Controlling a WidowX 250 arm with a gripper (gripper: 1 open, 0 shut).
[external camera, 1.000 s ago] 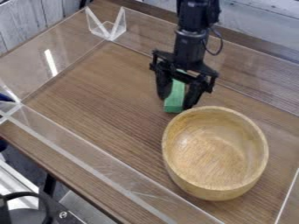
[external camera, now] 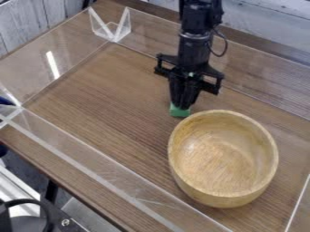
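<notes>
My black gripper [external camera: 186, 96] reaches down from the top centre of the camera view, over a small green object [external camera: 180, 111] on the wooden table. The fingertips are at the green object's upper part; I cannot tell whether they grip it. Part of the object is hidden behind the gripper.
A large empty tan bowl [external camera: 222, 159] sits close in front, to the lower right. The wooden table [external camera: 91, 118] is mostly clear on the left. A clear plastic piece [external camera: 111, 24] stands at the back left. A black object [external camera: 27, 217] is at the bottom left corner.
Since a second ago my gripper has moved down and inward over the green object, covering more of it. Over the last second it has shifted only slightly.
</notes>
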